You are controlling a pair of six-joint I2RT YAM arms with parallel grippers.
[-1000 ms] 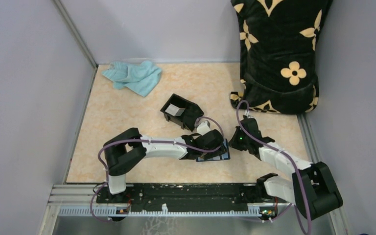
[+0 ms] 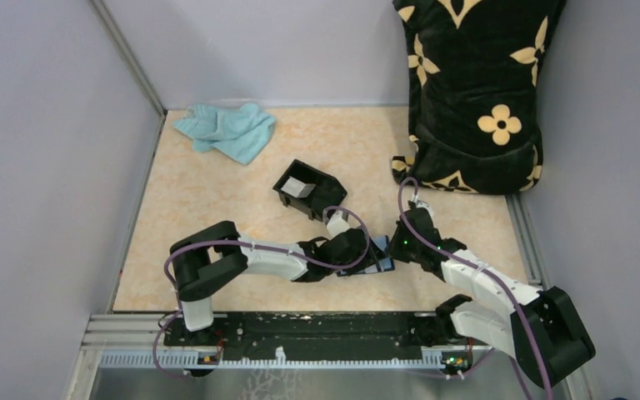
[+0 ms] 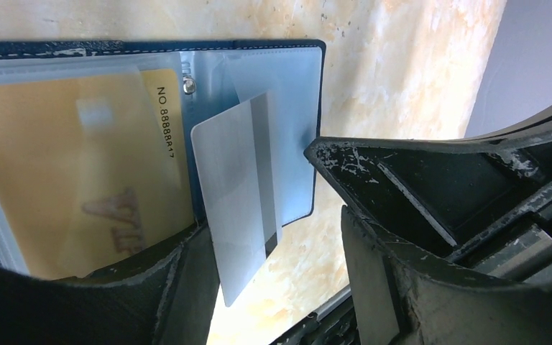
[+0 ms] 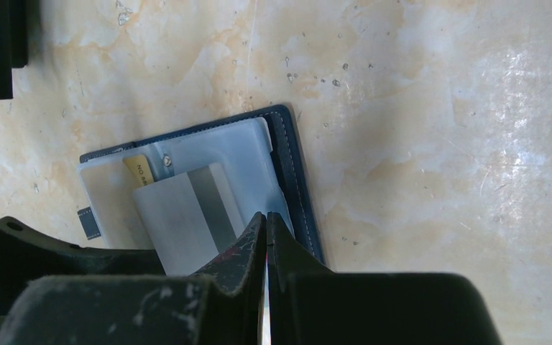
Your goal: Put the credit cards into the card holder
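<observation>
The dark blue card holder [image 4: 287, 162] lies spread out on the table, its clear sleeves facing up. A pale card with a grey stripe [image 3: 231, 187] slants across the sleeve at the holder's right part, one end sticking out past the holder's edge; whether any of it is inside the sleeve I cannot tell. My left gripper is open at that end, its left finger close to the card. From the right, my right gripper reaches over the holder's right part, shut, with nothing showing between its fingertips.
A yellow card [image 3: 65, 158] shows inside the holder's left sleeve. Behind the holder stands an open black box [image 2: 327, 185] with a pale card [image 2: 297, 187] in it. A blue cloth [image 2: 232, 129] and a black cushion [image 2: 475, 92] lie at the back.
Over the last second my left gripper has shifted a little to the left. The holder sits marginally further right.
</observation>
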